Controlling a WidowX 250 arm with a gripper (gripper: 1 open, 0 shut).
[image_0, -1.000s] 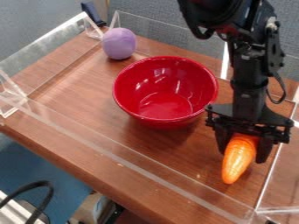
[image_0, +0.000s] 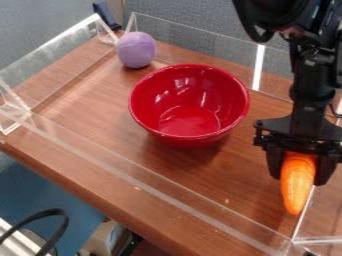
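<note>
My black gripper (image_0: 299, 156) is low over the right side of the wooden table, around an orange carrot-like object (image_0: 297, 188) whose lower part sticks out toward the front below the fingers. Whether the fingers are closed on it is hidden. A red bowl (image_0: 189, 102) sits at the centre, left of the gripper, apart from it.
A purple round object (image_0: 135, 50) stands at the back left. Clear plastic walls edge the table, close by the gripper on the right. The left and front-middle of the table (image_0: 94, 150) are otherwise bare.
My gripper and the orange object have moved to the right, toward the table's right edge. The bowl and purple object have not moved.
</note>
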